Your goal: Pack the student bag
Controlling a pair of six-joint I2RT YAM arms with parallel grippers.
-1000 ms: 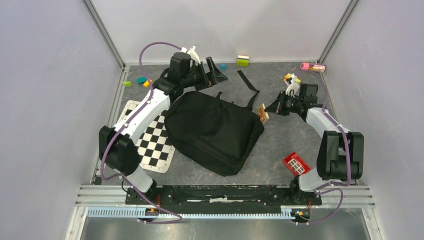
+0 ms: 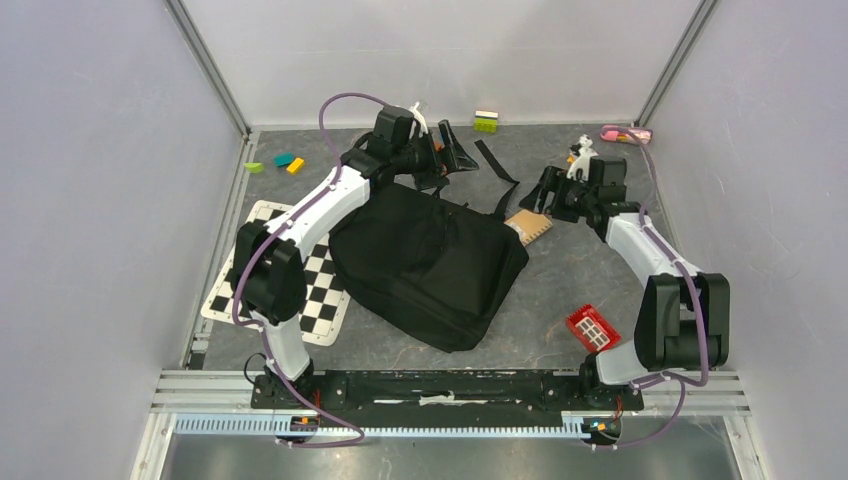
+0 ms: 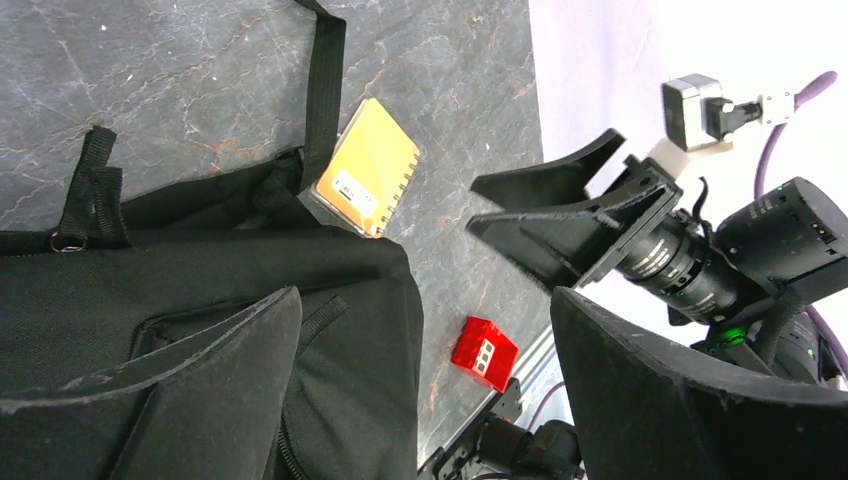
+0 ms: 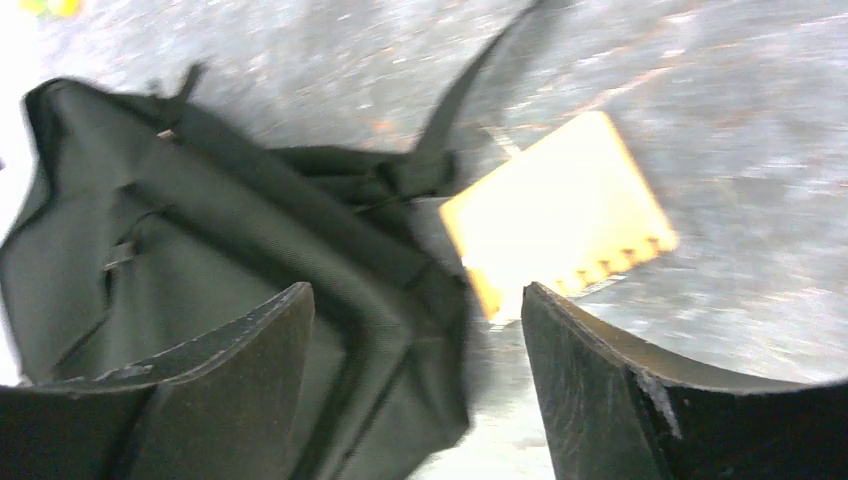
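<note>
The black bag (image 2: 420, 270) lies in the middle of the floor, its straps reaching toward the back. A yellow spiral notebook (image 2: 531, 225) (image 3: 365, 170) (image 4: 555, 210) lies flat just beside the bag's right end. My right gripper (image 2: 545, 188) is open above and right of the notebook, nothing between its fingers; the right wrist view is blurred. My left gripper (image 2: 448, 148) hangs open and empty over the bag's upper edge.
A checkered board (image 2: 328, 310) lies left of the bag, a red item (image 2: 592, 327) at the front right. Small coloured blocks (image 2: 486, 121) and a pink case (image 2: 626, 135) are along the back. Bare floor is right of the bag.
The notebook, raised on edge a second ago, now lies flat. My right gripper has moved back from it and opened. The left arm shifted right.
</note>
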